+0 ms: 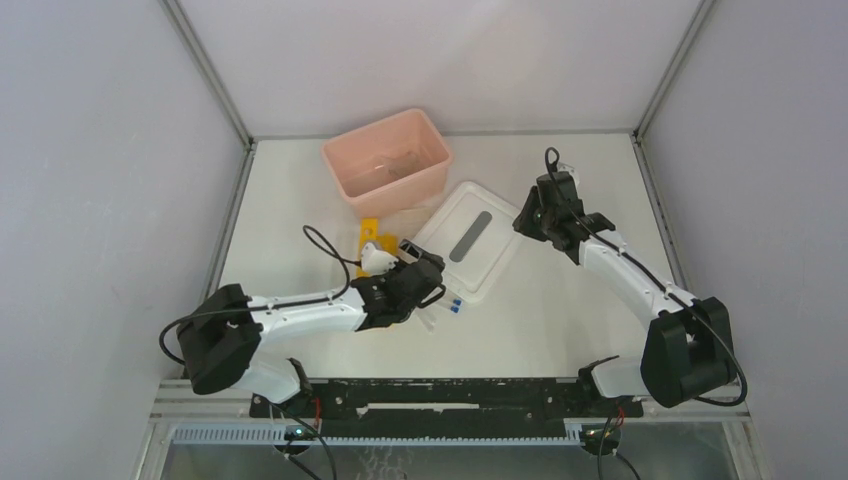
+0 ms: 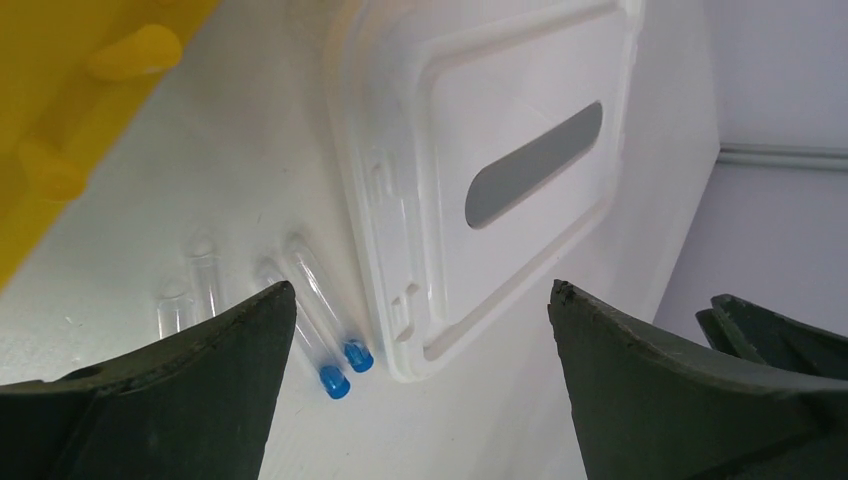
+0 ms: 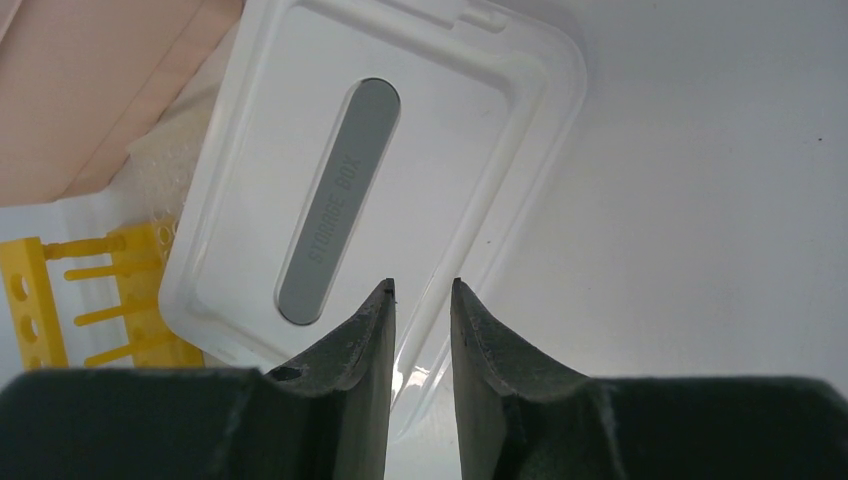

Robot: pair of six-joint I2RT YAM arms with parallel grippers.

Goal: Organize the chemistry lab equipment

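Two blue-capped clear tubes (image 2: 318, 330) lie on the table beside a white lid (image 2: 390, 260). To their left are two clear tubes (image 2: 205, 275) whose lower parts are hidden by a finger. My left gripper stands open above this area, nothing between its fingers. In the top view it covers part of the yellow rack (image 1: 368, 232). The lid has a grey strip (image 3: 338, 205) reading "STORAGE BOX". My right gripper hangs over the lid's right side, part open and empty, its fingertips a small gap apart.
A pink bin (image 1: 390, 165) stands at the back with clear items inside, hard to make out. A clear flat piece (image 3: 175, 150) lies between bin and lid. The table's right front area (image 1: 545, 325) is free.
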